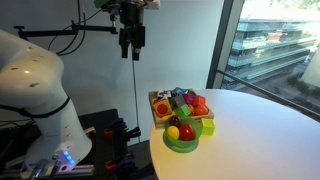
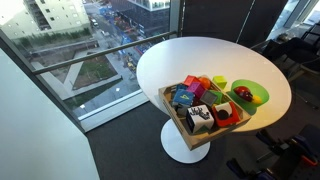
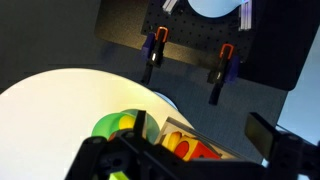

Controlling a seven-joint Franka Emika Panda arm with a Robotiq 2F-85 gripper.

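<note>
My gripper hangs high at the left, well above and apart from the table, its fingers open with nothing between them. In the wrist view its dark fingers spread wide at the bottom. Below and to the right stands a green bowl holding a red, a yellow and a dark red fruit-like item. Behind it, a wooden box is filled with several colourful blocks and cubes. A yellow-green cube sits on the table between bowl and box. The wrist view catches only part of the bowl and box.
The round white table is bare on its right side. Its edge curves through the wrist view, with dark floor beyond. A large window stands behind the table.
</note>
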